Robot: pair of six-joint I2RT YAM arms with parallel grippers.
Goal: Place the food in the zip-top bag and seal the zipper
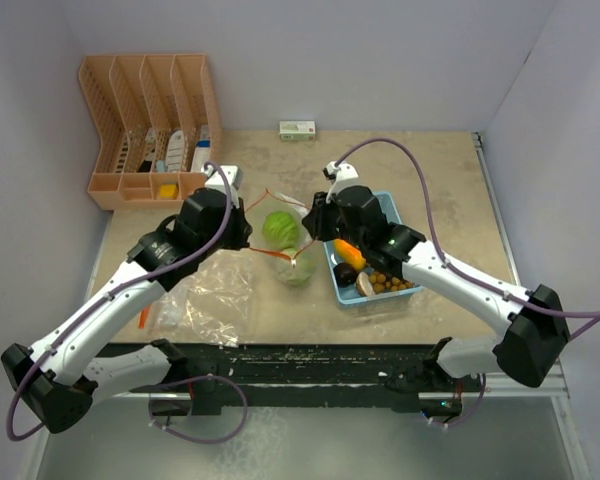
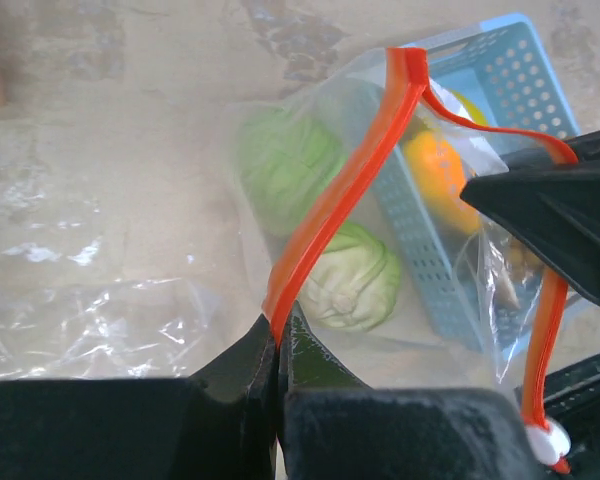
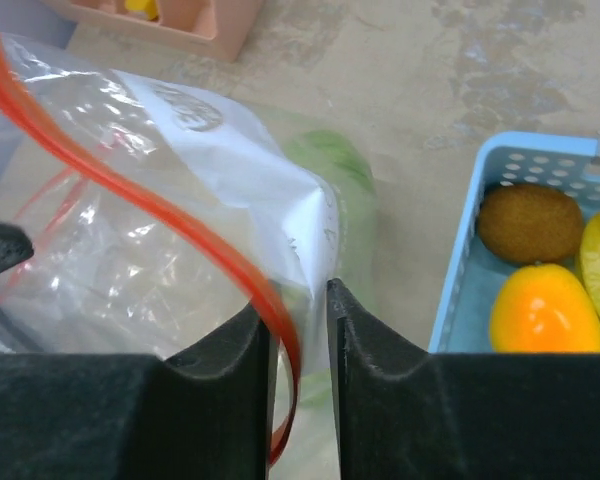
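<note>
The clear zip top bag has an orange rim and is spread between both grippers, its mouth a wide diamond in the top view. Green cabbage-like food and a paler leafy ball show inside or through it. My left gripper is shut, with the orange rim rising from between its fingertips. At the mouth's opposite side is my right gripper, its fingers partly apart around the rim and film. A white slider sits on the rim near the front.
A blue basket with an orange pepper, an eggplant and small round items stands beside the right gripper. A pink divided rack fills the back left. Loose clear plastic lies front left.
</note>
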